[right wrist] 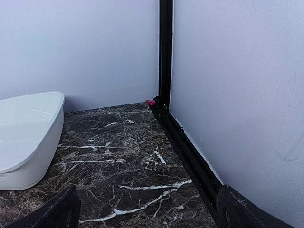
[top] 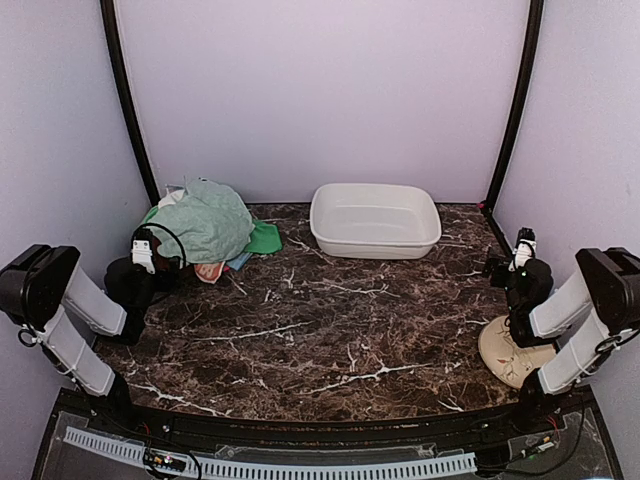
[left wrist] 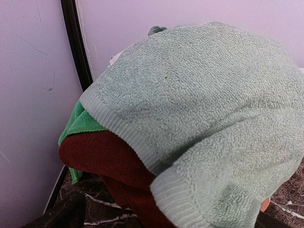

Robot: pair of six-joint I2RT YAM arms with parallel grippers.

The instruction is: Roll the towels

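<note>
A heaped pile of towels lies at the back left of the table, topped by a pale mint towel [top: 205, 220] [left wrist: 199, 85], with a green towel [top: 263, 238] [left wrist: 83, 121] and a dark red towel [left wrist: 104, 152] under it; orange and blue edges show too. My left gripper [top: 145, 265] stands open just in front of the pile, its fingertips partly behind cloth in its wrist view. My right gripper [top: 515, 265] is open at the table's right side, nothing between its fingers.
A white plastic tub [top: 375, 240] [right wrist: 35, 161] stands at the back centre-right. A round beige item [top: 500, 355] lies beneath the right arm. The middle and front of the marble table [top: 310, 330] are clear. Walls enclose the back and sides.
</note>
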